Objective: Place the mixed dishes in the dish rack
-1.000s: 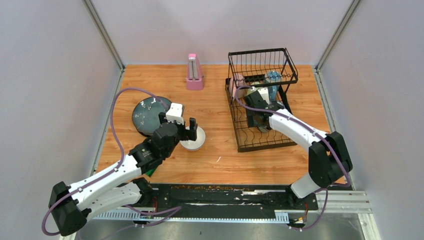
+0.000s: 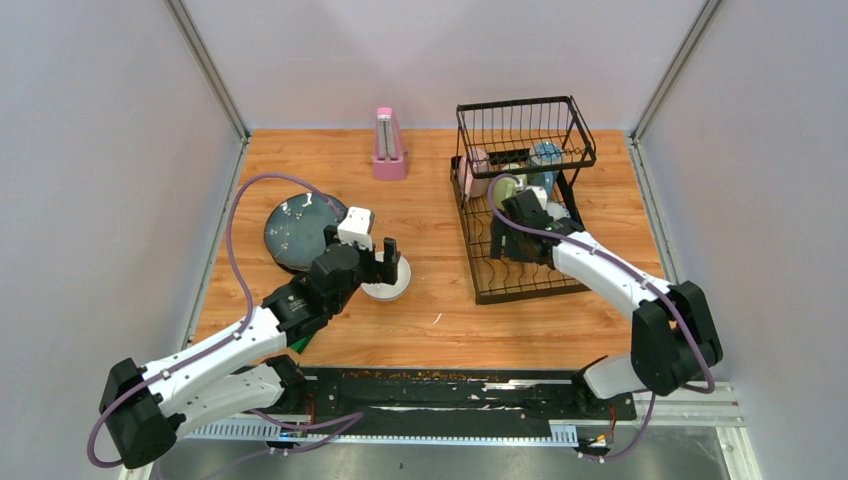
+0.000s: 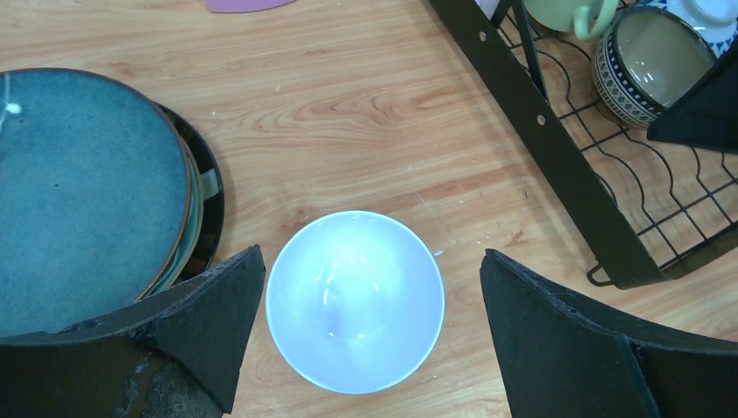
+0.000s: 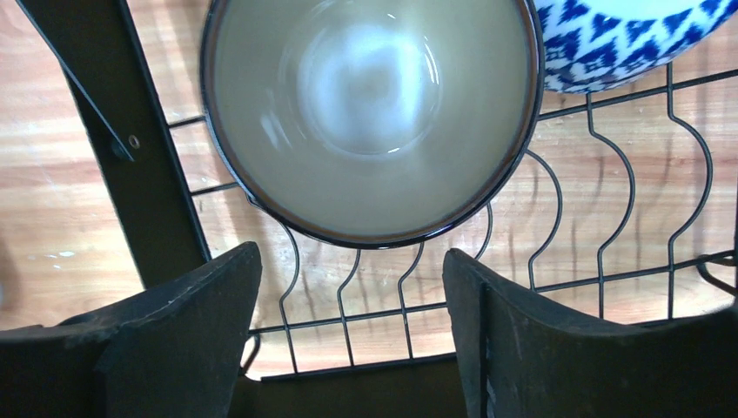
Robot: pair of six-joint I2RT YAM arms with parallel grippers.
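Observation:
My left gripper is open above a white bowl (image 3: 352, 305), beside stacked teal plates (image 3: 78, 192). My right gripper stands part open over the lower rack, nothing between its fingers, just short of a grey bowl (image 4: 365, 113) with a dark rim lying in the rack. A blue-and-white patterned dish (image 4: 627, 43) sits beside that bowl. In the left wrist view a green cup (image 3: 566, 13) also sits in the black rack (image 3: 557, 174). In the top view a pink cup (image 2: 473, 165) and blue cup (image 2: 545, 160) are behind.
A pink object (image 2: 390, 150) stands at the back middle of the wooden table (image 2: 450, 340). The front middle is mostly clear. The rack's upper tier (image 2: 510, 105) overhangs the back of the lower one.
My right arm has shifted slightly right, its elbow swinging outward, with the gripper still over the rack. The left arm has moved barely, slightly to the right.

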